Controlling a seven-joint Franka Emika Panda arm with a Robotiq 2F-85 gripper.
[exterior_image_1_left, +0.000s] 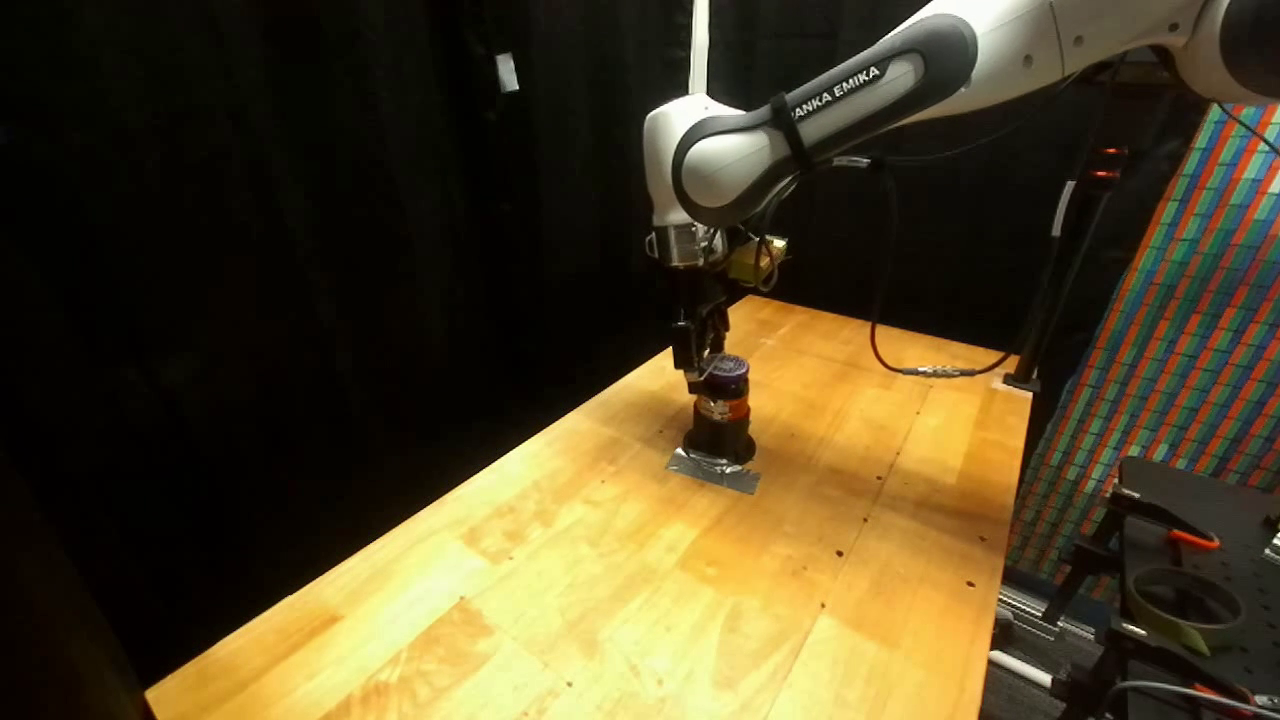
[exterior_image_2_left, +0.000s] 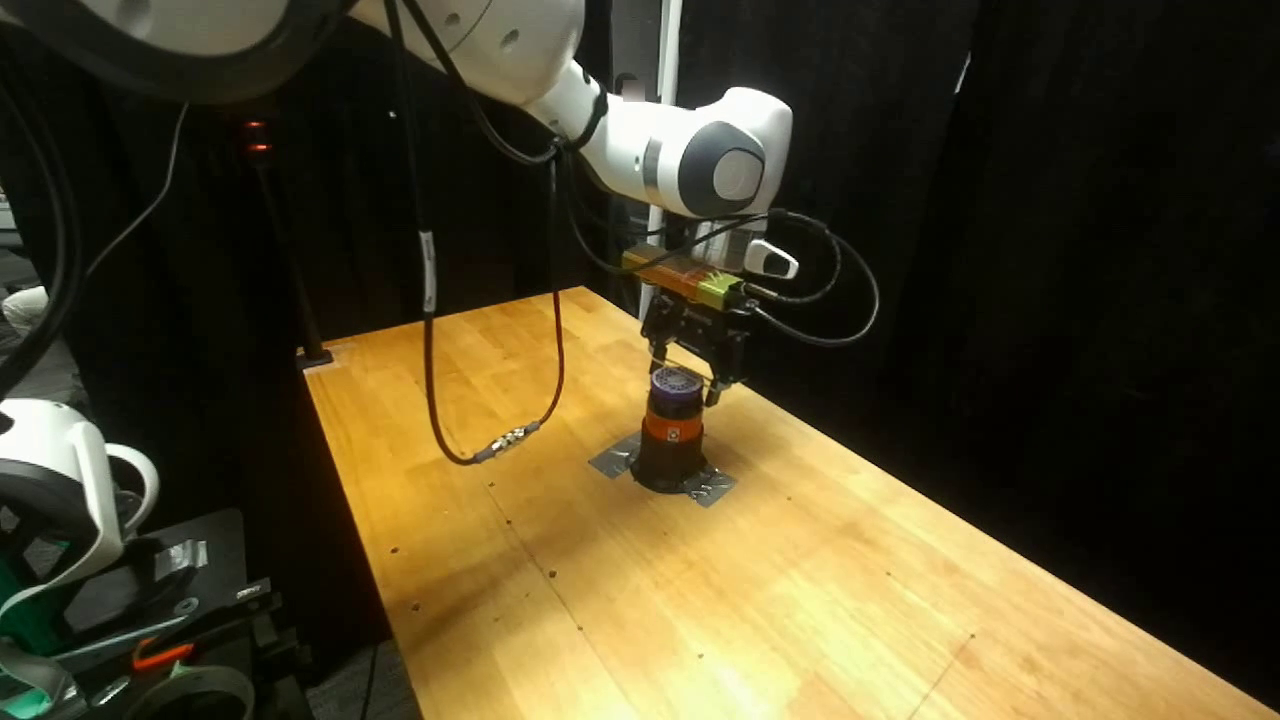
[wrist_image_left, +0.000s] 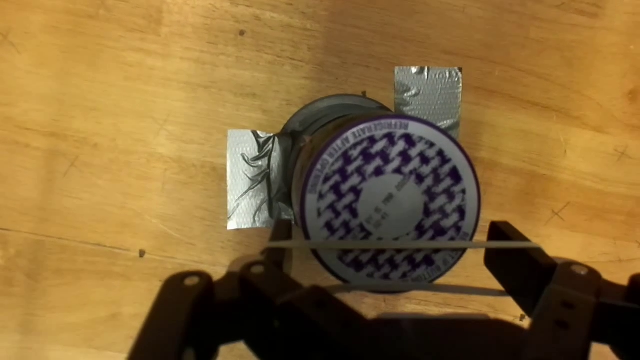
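Observation:
A jar with a purple-and-white patterned lid (wrist_image_left: 393, 207) stands upright in a black round holder (exterior_image_2_left: 667, 468) on the wooden table. An orange band (exterior_image_2_left: 673, 428) shows on the jar's side. My gripper points down at the lid and is open, its black fingers (wrist_image_left: 519, 255) apart on either side of the lid's near part. Clear gaps show between lid and fingers in the wrist view. Thin pale bands (wrist_image_left: 414, 245) stretch from one finger to the other across the lid. The jar's lower body is mostly hidden from above.
Silver tape (wrist_image_left: 255, 180) fixes the holder to the table (exterior_image_1_left: 576, 576), which is otherwise bare around it. A cable (exterior_image_2_left: 428, 360) hangs in a loop from the arm. Off the table's side, a black bench (exterior_image_1_left: 1212, 516) carries tools.

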